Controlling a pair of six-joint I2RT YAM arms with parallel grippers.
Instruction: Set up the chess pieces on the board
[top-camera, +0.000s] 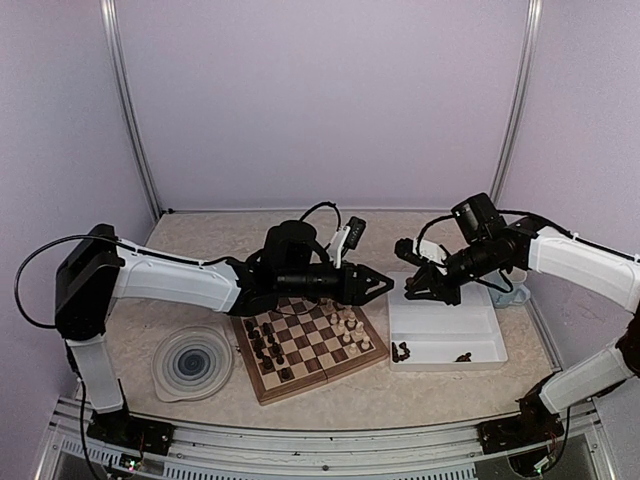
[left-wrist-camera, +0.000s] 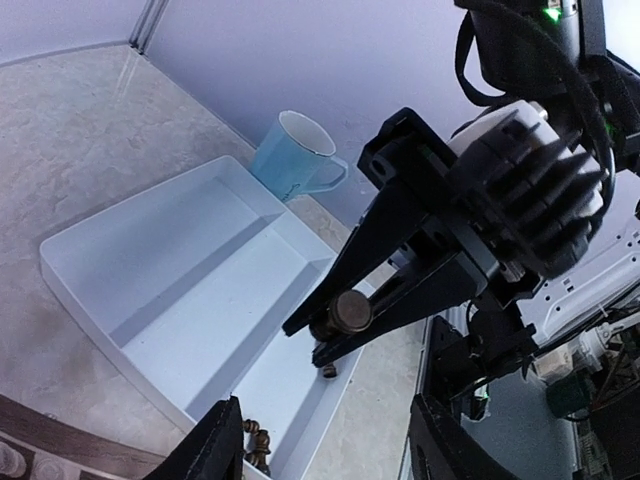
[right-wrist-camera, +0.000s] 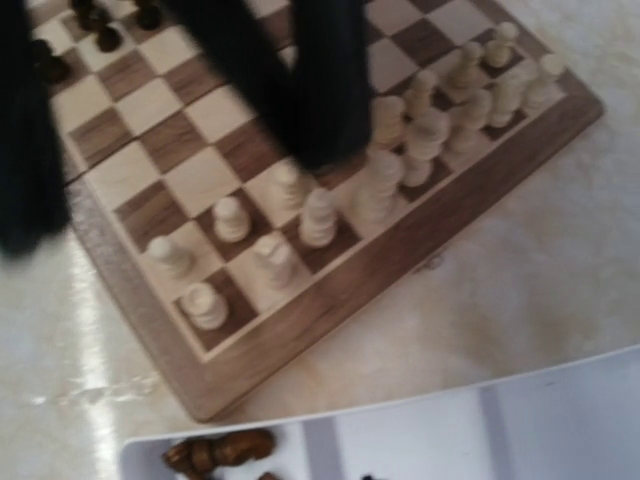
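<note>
Over the white tray, my right gripper (top-camera: 412, 291) is shut on a dark chess piece (left-wrist-camera: 349, 311), whose round base faces the left wrist view. Facing it from the left, my left gripper (top-camera: 388, 284) stands open with nothing between its fingers; its two fingertips (left-wrist-camera: 226, 428) show at the bottom of its own view. The wooden chessboard (top-camera: 318, 377) lies below the left arm. White pieces (right-wrist-camera: 318, 217) line its right side in two rows, and dark pieces (top-camera: 258, 345) stand on its left side. The left arm hides the board's far part in the top view.
Several dark pieces (top-camera: 401, 352) lie in the near-left of the white tray (top-camera: 448, 366), and others (top-camera: 463, 357) near its front right. A blue mug (left-wrist-camera: 297, 150) stands to the right of the tray. A round lid (top-camera: 193, 364) lies left of the board.
</note>
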